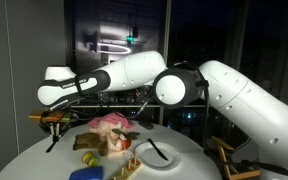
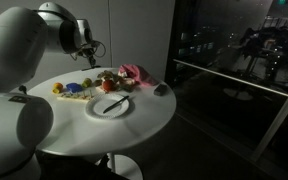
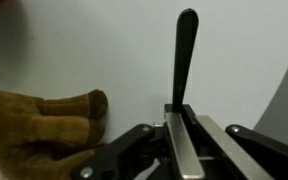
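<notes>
In the wrist view, my gripper is shut on a thin black utensil (image 3: 186, 48) with a rounded end, which points away from the fingers. Seen from the first exterior camera, the gripper (image 1: 54, 130) hangs over the left part of the round white table (image 1: 29, 165), and the dark utensil (image 1: 52, 146) extends below it. Its other end is hidden by the fingers. A brown plush toy (image 3: 54, 118) lies to the left in the wrist view, apart from the utensil.
A white plate (image 2: 96, 111) holds a dark knife (image 2: 115, 103). Around it are a blue item (image 1: 86, 173), a yellow-green item (image 1: 89, 158), a pink cloth (image 1: 106, 124) and several small toys. The table's left side holds several items.
</notes>
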